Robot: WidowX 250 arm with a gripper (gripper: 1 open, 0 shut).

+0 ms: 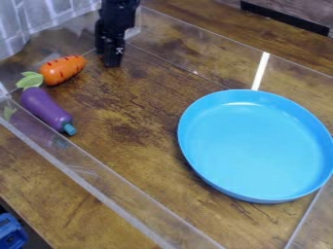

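A dark robot gripper (112,49) reaches down at the top left of the camera view, low over the wooden table, its fingers too dark to read. Below and left of it lie an orange toy carrot (64,69) with a green top and a purple toy eggplant (45,107). A large round blue plate (254,146) rests on the right.
Clear plastic edging and sheeting border the wooden table (143,126) on the left and along the lower part. A white strip (260,70) lies above the plate. A blue object (8,231) sits at the lower left corner. The middle of the table is clear.
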